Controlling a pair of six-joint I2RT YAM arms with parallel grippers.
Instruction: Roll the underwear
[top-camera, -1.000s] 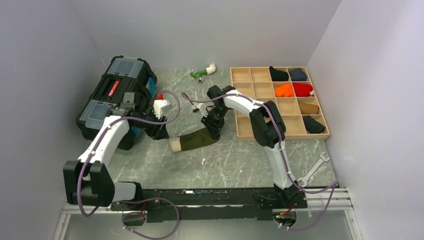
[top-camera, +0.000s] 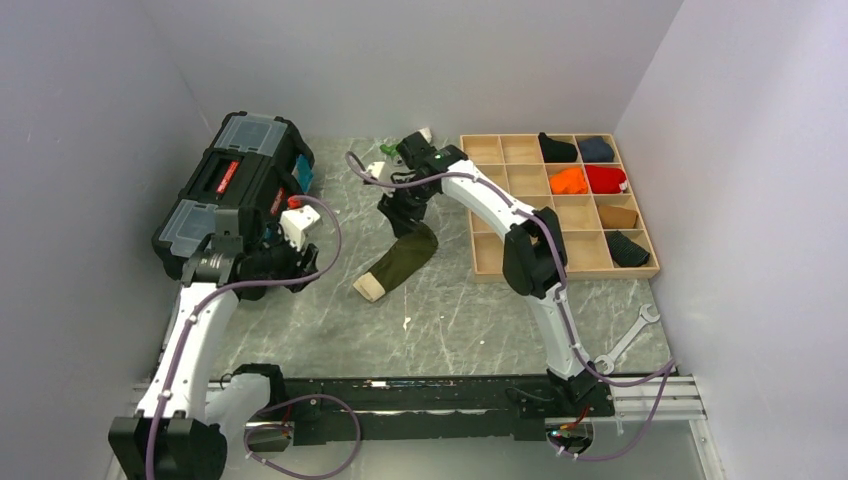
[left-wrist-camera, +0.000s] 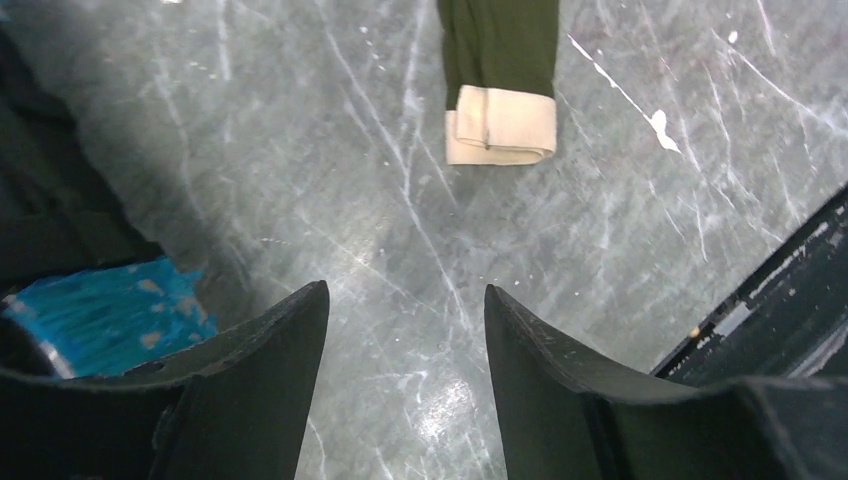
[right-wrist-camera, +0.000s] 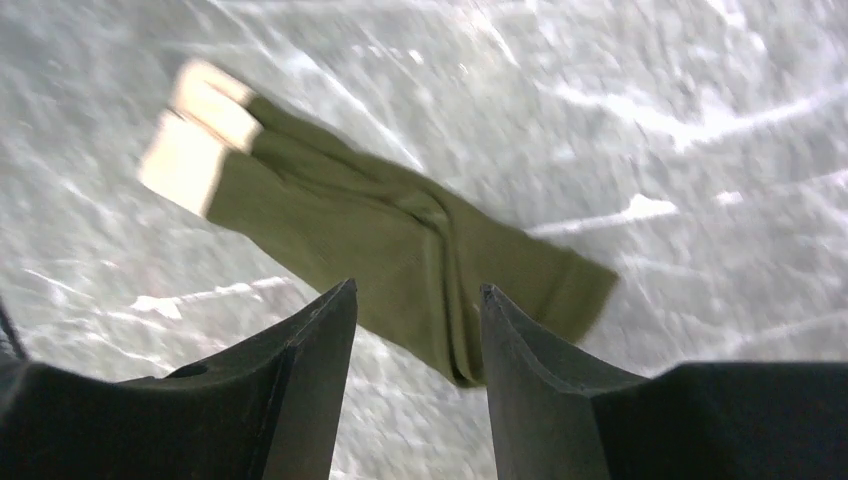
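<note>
Olive-green underwear with a beige waistband lies on the grey marbled table as a folded strip, slanting from lower left to upper right. In the right wrist view the underwear shows a fold across its middle and a flap at its far end. My right gripper is above that upper end, open and empty, its fingers apart over the cloth. To the left of the waistband, my left gripper stands clear with a gap between its fingers. In the left wrist view the waistband lies ahead of it.
At the right, a wooden divided box holds several rolled cloths, with empty compartments on its left side. A black toolbox stands behind the left arm. A wrench lies front right. Table in front of the cloth is clear.
My right gripper has moved up and left, away from the cloth's end. The left gripper has drawn back leftward. The underwear has turned, its right end swinging upward into a steeper slant.
</note>
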